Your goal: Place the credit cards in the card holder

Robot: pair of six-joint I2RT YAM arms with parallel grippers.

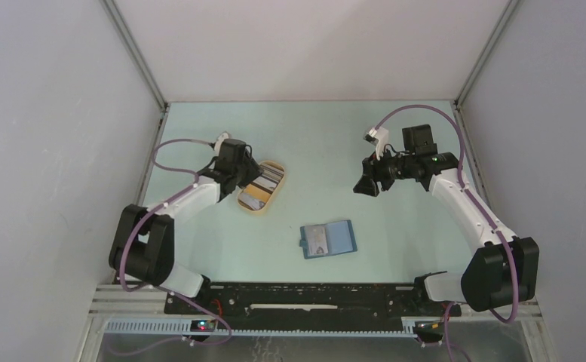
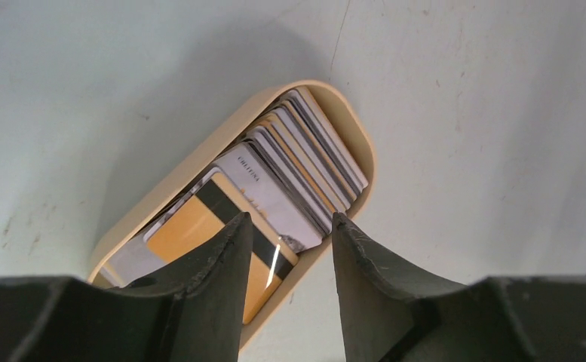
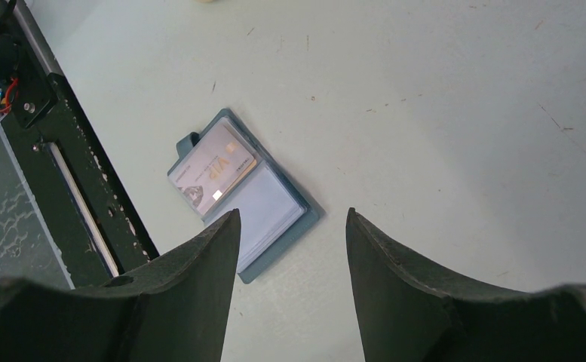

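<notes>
An oval tan box [image 2: 363,151] fills the middle of the left wrist view, packed with several cards on edge and tilted. Among them are an orange card [image 2: 188,232] with a black stripe and a grey card [image 2: 271,192]. My left gripper is partly open over this box, with nothing held between its fingers. The blue card holder [image 1: 327,255] lies open and flat on the table; in the right wrist view a printed card [image 3: 213,167] shows in one of its halves. My right gripper hangs partly open above the table, right of the holder, and holds nothing.
Bare pale table [image 1: 320,136] stretches between the two arms and behind the holder. A dark rail [image 1: 297,296] runs along the front edge. Walls close in the left, right and back.
</notes>
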